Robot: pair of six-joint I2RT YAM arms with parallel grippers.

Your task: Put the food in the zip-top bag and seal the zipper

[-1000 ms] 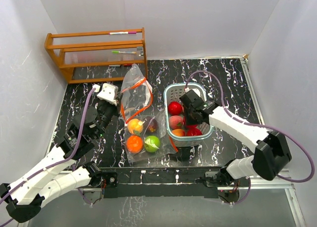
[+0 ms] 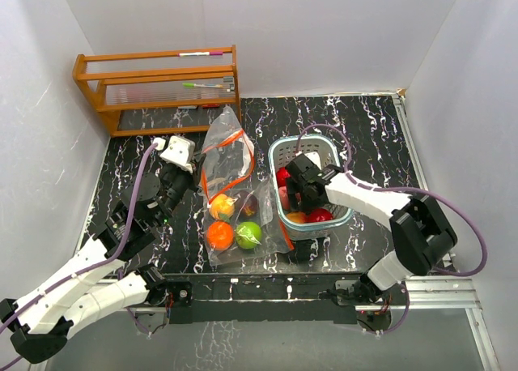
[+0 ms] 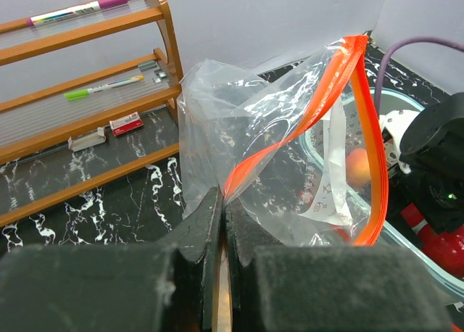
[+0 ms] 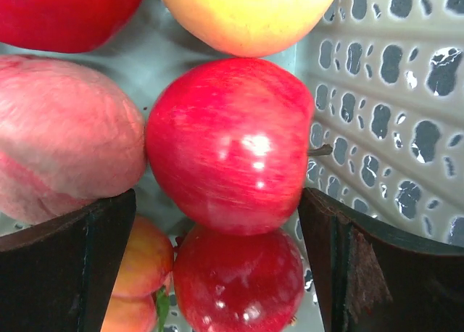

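My left gripper is shut on the orange-edged rim of the clear zip top bag [image 3: 254, 136], whose mouth stands open. Inside the bag in the top view lie a yellow-orange fruit [image 2: 221, 206], an orange [image 2: 219, 235], a green fruit [image 2: 248, 235] and a darker fruit [image 2: 249, 205]. My right gripper is open, down in the basket [image 2: 279, 156]. Between and just beyond its fingers sits a red apple [image 4: 228, 143], which is not gripped. A pink peach [image 4: 61, 136] lies left of the apple, and a dark red fruit [image 4: 239, 281] lies below it.
In the basket there are also a yellow-orange fruit [image 4: 250, 13] and another red fruit [image 4: 65, 13], close around the apple. The basket's perforated wall [image 4: 391, 93] rises at the right. A wooden shelf [image 2: 162, 95] with pens stands at the back left.
The right arm came deeper over the basket. My left gripper and the bag's rim shifted slightly right, and the fruit in the bag stayed put.
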